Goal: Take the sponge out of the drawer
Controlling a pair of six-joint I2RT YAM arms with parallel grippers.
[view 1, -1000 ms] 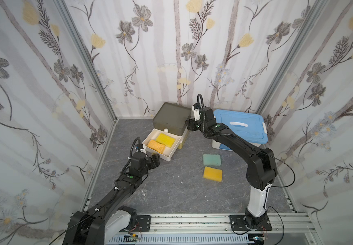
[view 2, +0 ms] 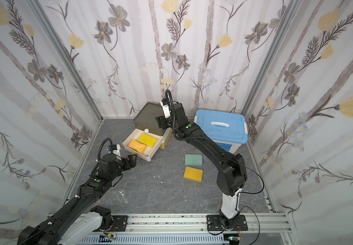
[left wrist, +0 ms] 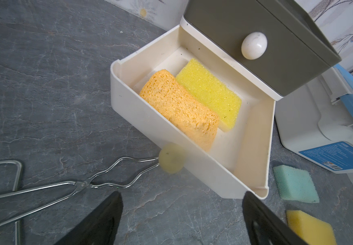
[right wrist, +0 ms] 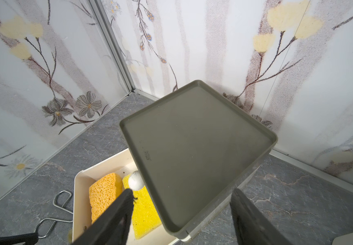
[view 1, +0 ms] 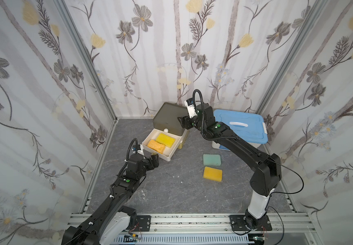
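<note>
An open white drawer (left wrist: 249, 151) juts from an olive-grey box (right wrist: 196, 155) with a white knob (left wrist: 253, 45). Inside it lie an orange sponge (left wrist: 178, 106) and a yellow sponge (left wrist: 209, 91) side by side. My left gripper (view 1: 154, 160) hovers just in front of the drawer's near wall, fingers apart and empty in the left wrist view. My right gripper (view 1: 181, 122) is over the box's top at its right side, fingers apart with nothing between them in the right wrist view.
A blue-lidded bin (view 1: 241, 126) stands at the back right. A teal sponge (view 1: 211, 159) and another yellow sponge (view 1: 212, 174) lie on the table. Metal tongs (left wrist: 80, 185) lie left of the drawer. The front table is otherwise fairly clear.
My right arm has shifted left over the box. My left arm has moved slightly left. The drawer and sponges are unchanged.
</note>
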